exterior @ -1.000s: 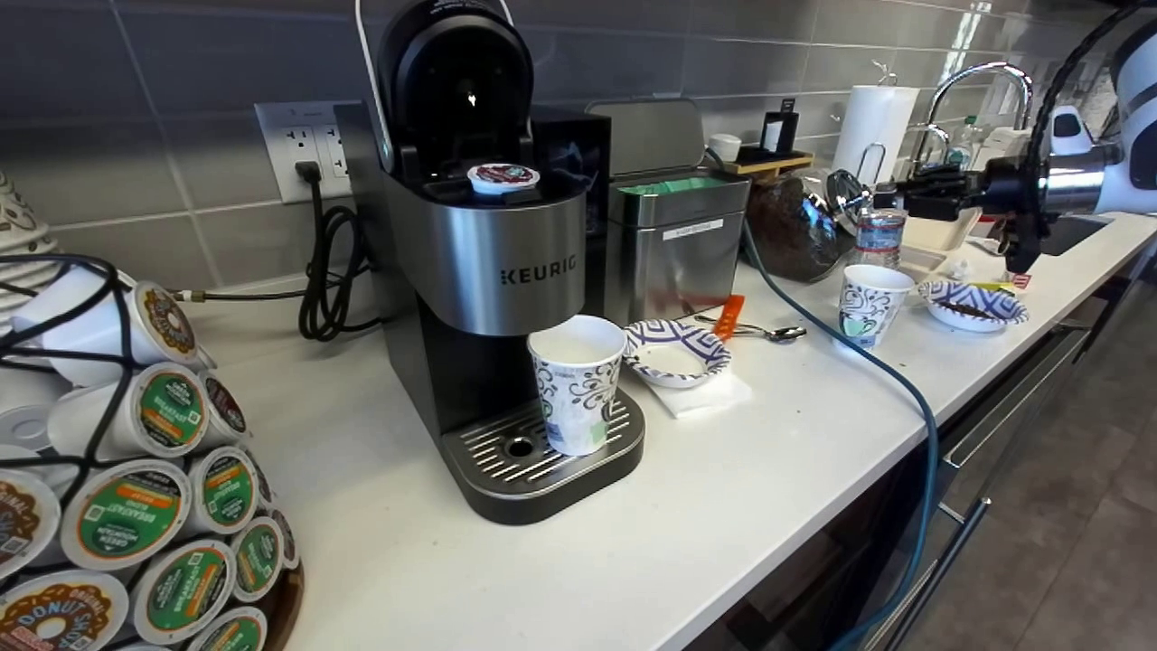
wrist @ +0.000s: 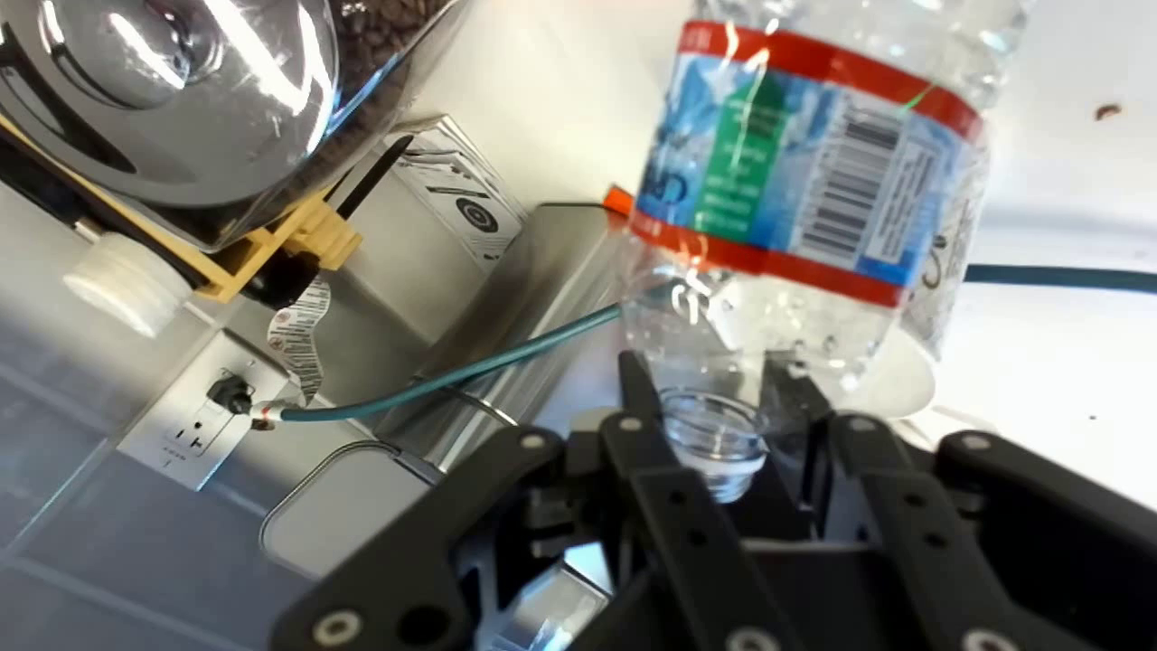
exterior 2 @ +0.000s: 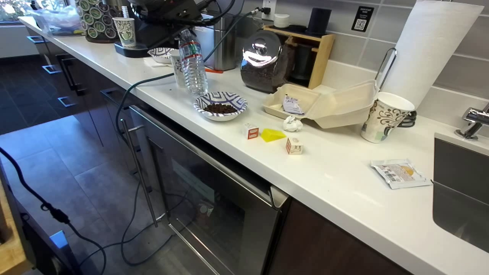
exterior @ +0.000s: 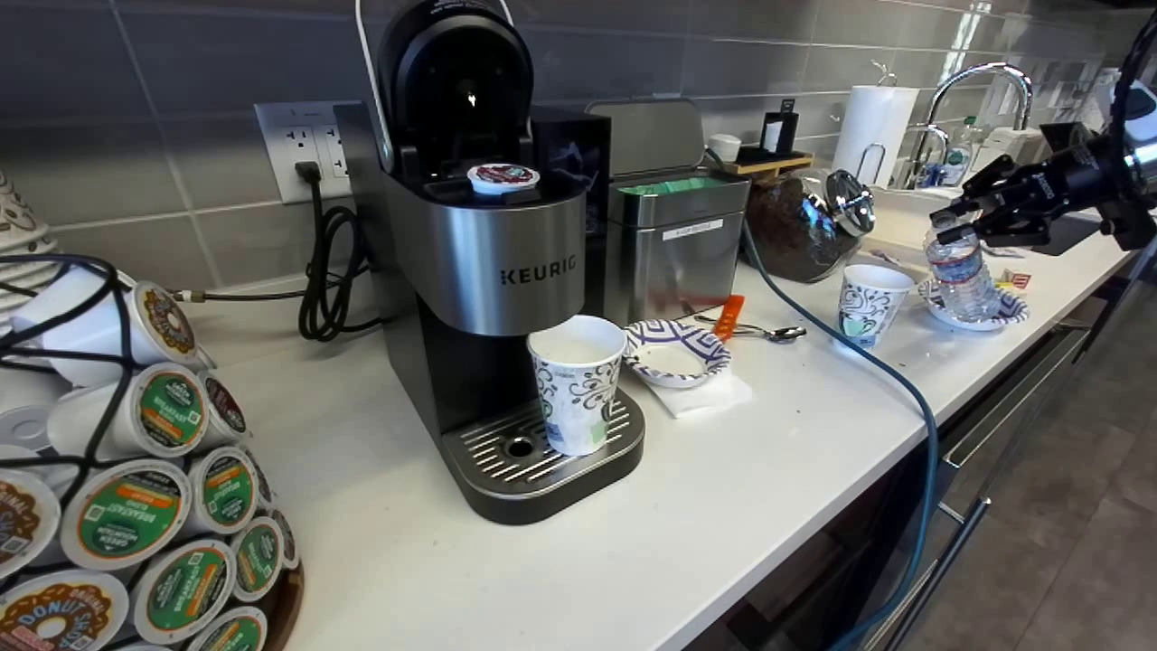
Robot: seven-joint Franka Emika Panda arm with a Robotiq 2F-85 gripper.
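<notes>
A clear plastic water bottle with a red, blue and green label hangs from my gripper, which is shut on its neck. In exterior view 1 the bottle is tilted, in front of the patterned bowl near the counter's front edge. Exterior view 2 shows the bottle with its base beside the bowl of dark grounds or beans. A patterned paper cup stands close by and is partly hidden behind the bottle in exterior view 2. No cap shows on the bottle's mouth, which lies between the fingers.
A Keurig machine with raised lid, a pod on top and a cup on its tray stands left. A blue cable crosses the counter near the cup. Behind are a glass jar and an open takeout box.
The gripper has carried the bottle from beside the glass jar toward the counter's front edge, rightward in exterior view 1. The bottle is now tilted. Cup and bowl have stayed put.
</notes>
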